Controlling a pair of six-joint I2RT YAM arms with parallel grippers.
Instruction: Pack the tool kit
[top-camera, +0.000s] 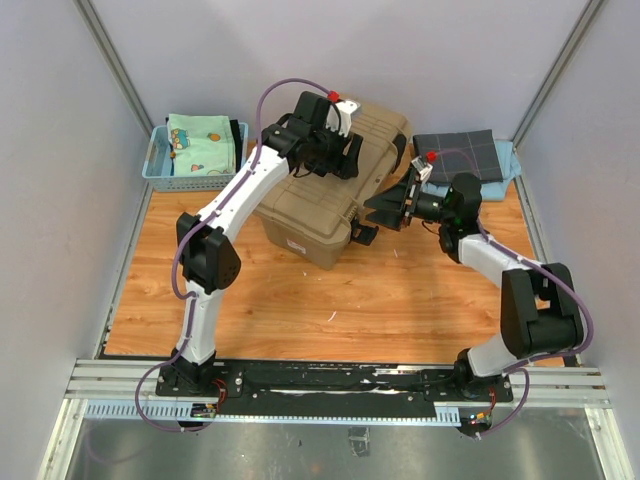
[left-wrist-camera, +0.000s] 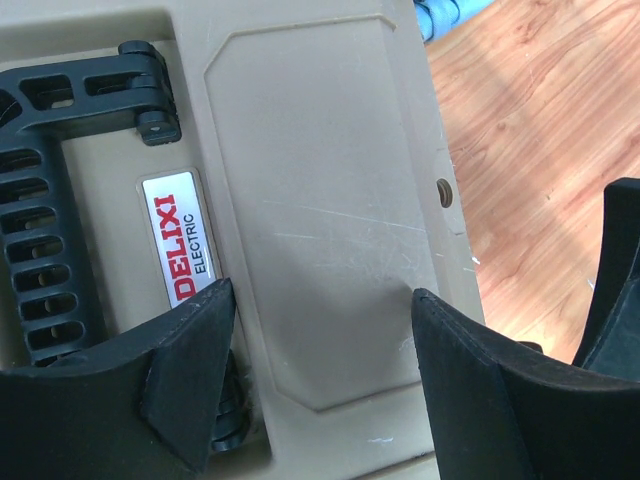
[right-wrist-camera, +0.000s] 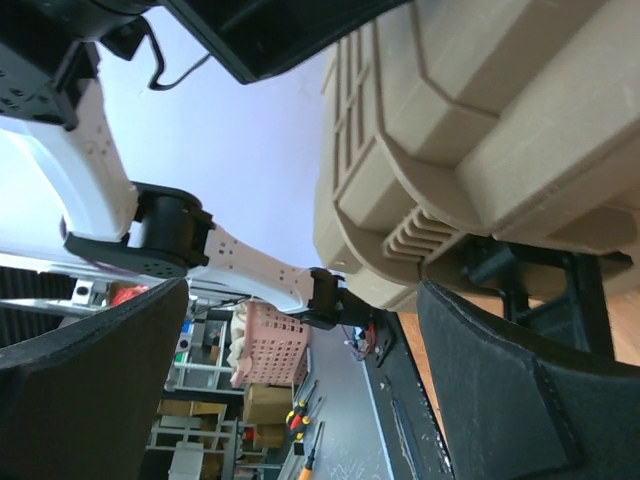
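A tan tool case (top-camera: 300, 215), its lid down, sits askew in the middle of the table. My left gripper (top-camera: 340, 150) is on top of the lid over the black handle (left-wrist-camera: 40, 240) and DELIXI label (left-wrist-camera: 176, 235); whether anything is between its fingers is unclear. My right gripper (top-camera: 395, 200) stands open beside the case's right side, near a black latch (top-camera: 362, 232) that hangs out from the case. In the right wrist view the case's ribbed side (right-wrist-camera: 420, 235) and that latch show at the right, with my other arm and the room beyond at the left.
A blue basket with green cloths (top-camera: 198, 150) is at the back left. A dark folded cloth (top-camera: 455, 155) on a light blue one lies at the back right. The front of the wooden table (top-camera: 330, 320) is clear.
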